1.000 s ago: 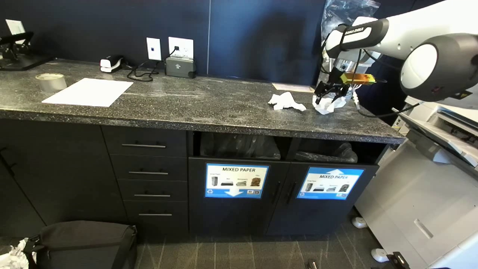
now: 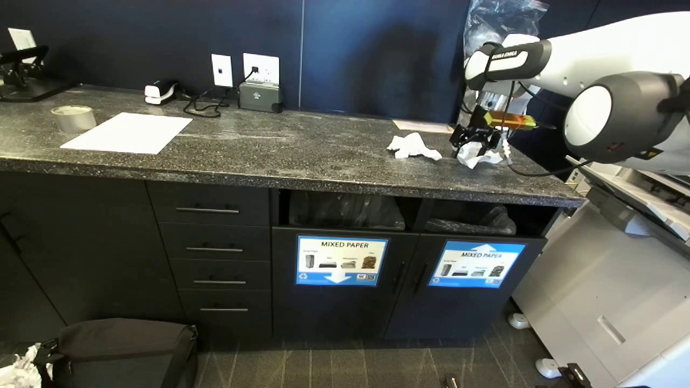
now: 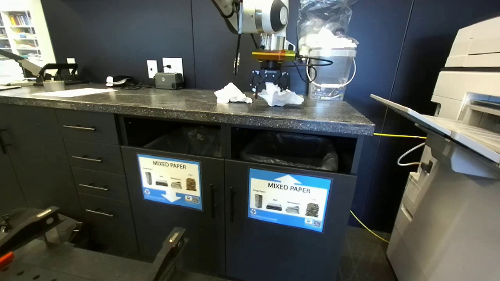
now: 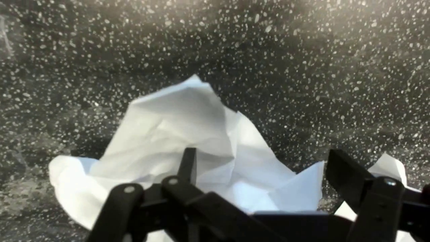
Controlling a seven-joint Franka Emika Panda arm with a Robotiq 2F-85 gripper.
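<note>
Two crumpled white papers rest on the dark speckled counter. The right one (image 3: 281, 96) lies under and around my gripper (image 3: 270, 89); the left one (image 3: 232, 94) is a short way to its left. In the wrist view my gripper is open, with part of the large crumpled paper (image 4: 169, 125) between its black fingers. One finger overlaps the sheet in that view, and the other is past its right corner. Beyond this finger shows a bit of the other paper (image 4: 390, 166). Contact between fingers and paper cannot be made out.
A clear bucket (image 3: 331, 70) with a plastic bag stands behind the gripper to the right. Lined bins (image 3: 290, 149) sit in openings below the counter. Toward the left lie a flat white sheet (image 2: 129, 132) and a tape roll (image 2: 74, 119). Mid-counter is clear.
My arm has come lower and slightly left in exterior view 1, bringing the gripper down at the right crumpled paper, whose visible outline has shifted a little. The left paper has stayed put.
</note>
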